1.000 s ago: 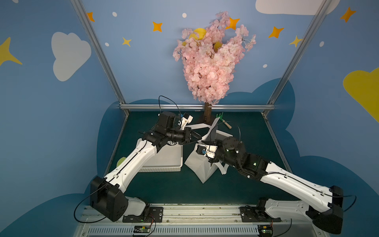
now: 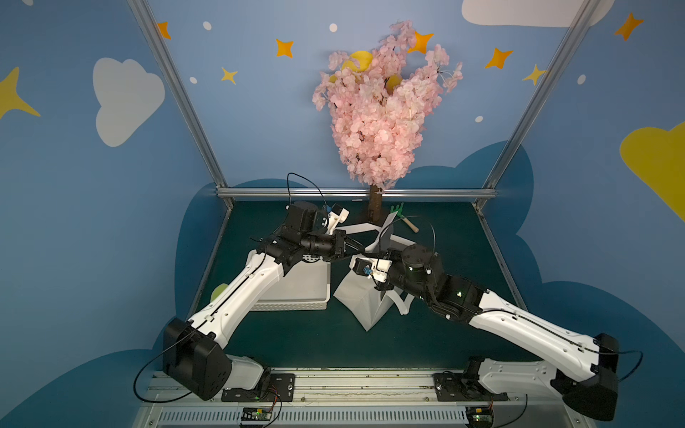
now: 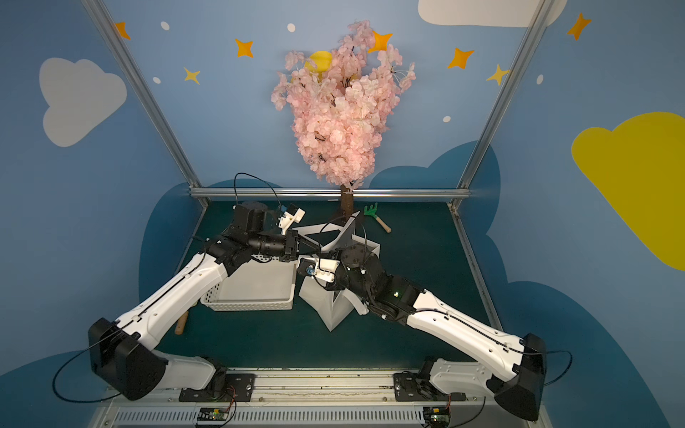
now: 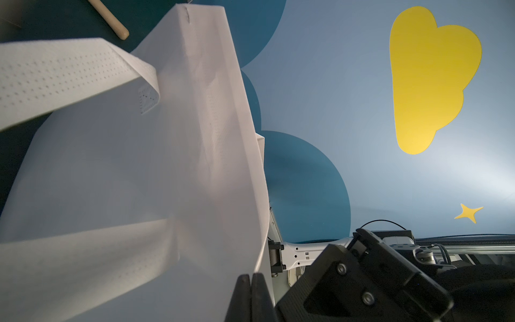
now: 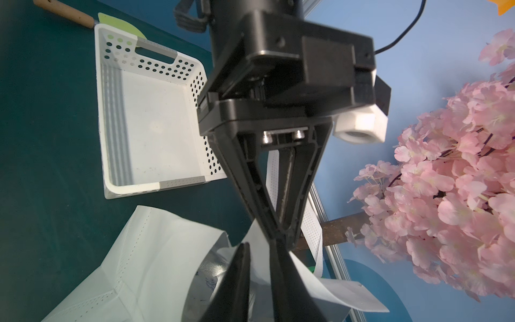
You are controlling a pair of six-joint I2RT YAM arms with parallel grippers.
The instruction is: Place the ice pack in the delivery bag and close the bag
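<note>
The white delivery bag [image 2: 365,303] stands in the middle of the table, its mouth spread. My left gripper is shut on the bag's rim, which runs up to its fingertips. Over the mouth hangs my right gripper, its fingers apart and nothing visible between them. Inside the bag, the right wrist view shows a clear, shiny surface, apparently the ice pack [image 5: 212,274], partly hidden by the bag wall and a finger. From above, the arms cover the bag's inside.
An empty white basket [image 5: 155,123] stands left of the bag. A green hand rake [image 2: 406,219] lies at the back, near the blossom tree [image 2: 378,135]. Bag straps [image 2: 398,303] hang loose. The front and right of the table are clear.
Dark fingertips of the right gripper now cover a bit of bag rim beside the left gripper that showed earlier. The left arm and bag look nearly still.
</note>
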